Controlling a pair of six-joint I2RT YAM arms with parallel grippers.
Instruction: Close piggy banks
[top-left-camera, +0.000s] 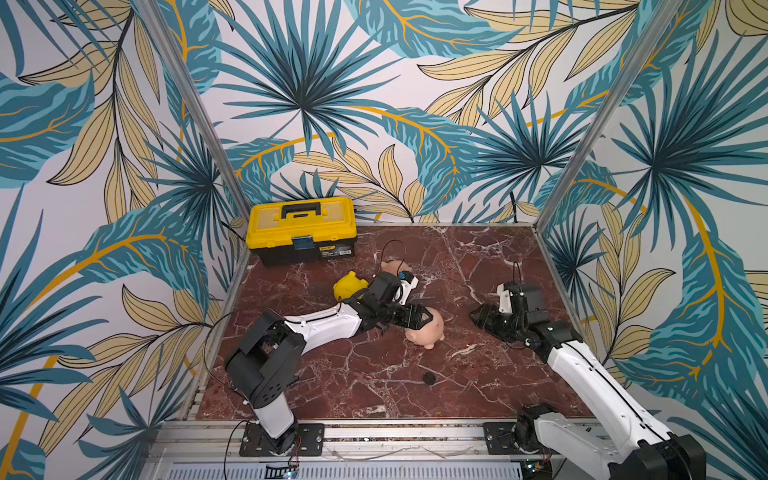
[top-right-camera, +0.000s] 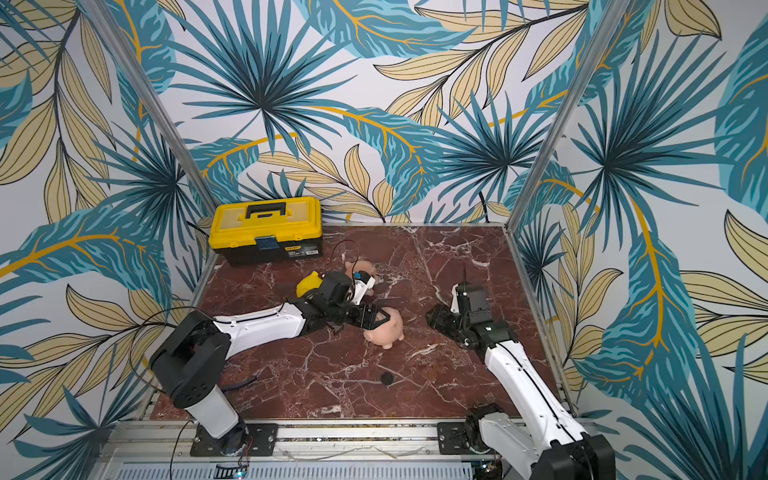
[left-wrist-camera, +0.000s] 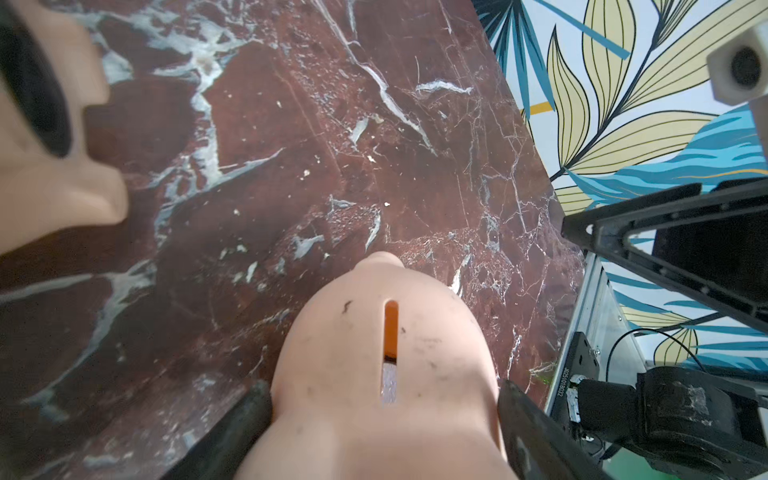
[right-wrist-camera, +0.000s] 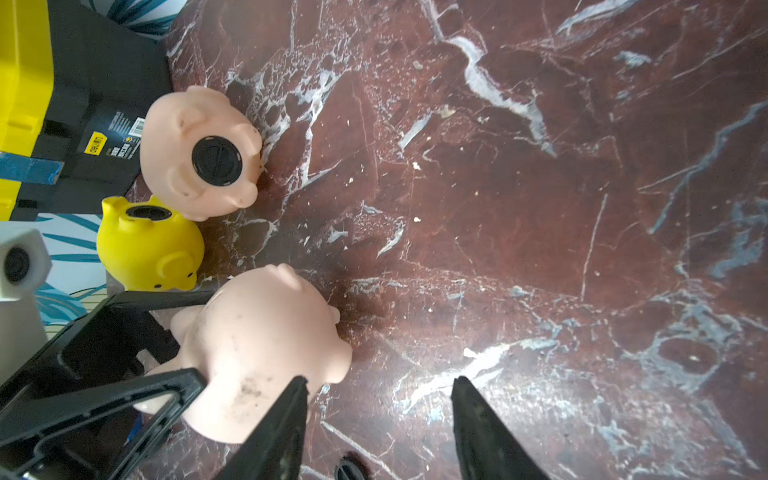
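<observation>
My left gripper is shut on a pink piggy bank (left-wrist-camera: 384, 320), one finger (left-wrist-camera: 232, 424) against each side. The coin slot faces the left wrist camera; the bank's belly is out of sight. A loose black plug (top-left-camera: 429, 378) lies on the table in front of it. My right gripper stands open and empty, to the right of the held bank. Behind, a second pink bank (right-wrist-camera: 172, 144) has a black plug (right-wrist-camera: 217, 161) in its belly. Beside it sits a smaller yellow bank (right-wrist-camera: 152, 252), also with a black plug (right-wrist-camera: 149, 213).
A yellow and black toolbox (top-left-camera: 301, 230) stands at the back left. The left arm (top-left-camera: 324, 321) stretches across the left half of the table. The table's back right and front middle are largely bare.
</observation>
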